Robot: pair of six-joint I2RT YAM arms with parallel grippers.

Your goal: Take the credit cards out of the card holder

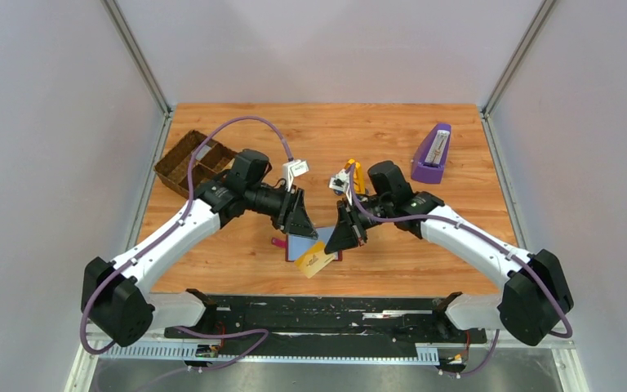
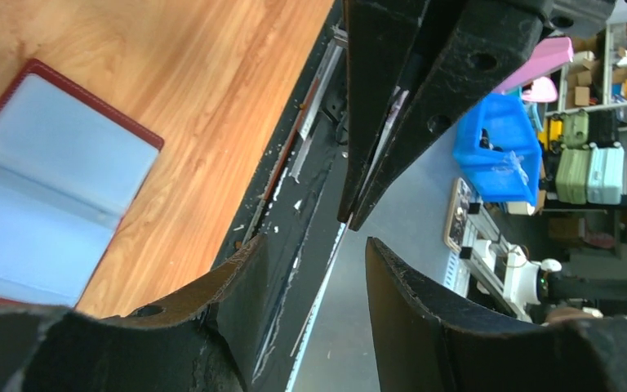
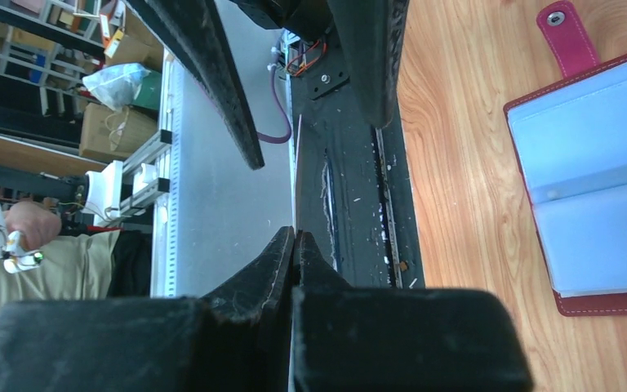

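Observation:
A yellow card (image 1: 314,259) sticks out from my right gripper (image 1: 327,249), which is shut on it. In the right wrist view the card (image 3: 297,184) is edge-on, a thin line rising from the shut fingertips (image 3: 282,245). My left gripper stands open, its two fingers (image 2: 241,273) on either side of the card's thin edge (image 2: 324,282) and apart from it. The opened card holder (image 1: 300,246), dark red with pale blue inner sleeves (image 2: 57,180), lies flat on the table below both grippers. No card shows in its visible sleeves.
At the back left stands a brown divided basket (image 1: 181,167). A yellow toy (image 1: 358,175) lies behind the right gripper, and a purple holder (image 1: 428,167) is at the back right. The table's front edge (image 1: 318,295) is close to the card.

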